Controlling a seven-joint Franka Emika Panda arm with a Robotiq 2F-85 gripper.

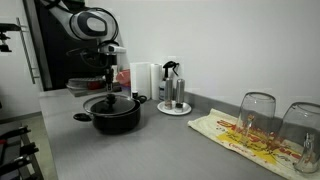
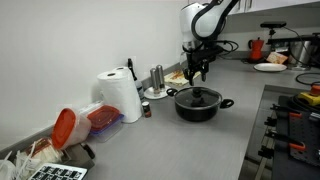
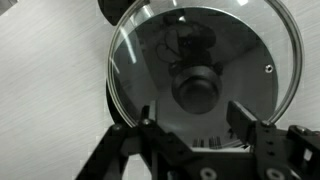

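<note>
A black pot (image 1: 118, 123) stands on the grey table with a glass lid (image 1: 97, 105) on top. In exterior view 2 the lid (image 2: 187, 101) lies across the pot (image 2: 203, 112), close to level. Whether its rim is seated all round cannot be told. A round black knob (image 3: 197, 90) sits in the middle of the lid. Just above the knob, my gripper points down, its fingers apart and nothing held between them. In the wrist view the knob lies ahead of the fingertips, and the glass shows the dark inside of the pot.
Behind the pot stand a paper towel roll (image 2: 118, 95) and a plate (image 1: 174, 108) bearing shakers. Two upturned glass jars (image 1: 256, 117) rest on a yellow patterned cloth (image 1: 220, 130) at the right. The table in front of the pot is clear.
</note>
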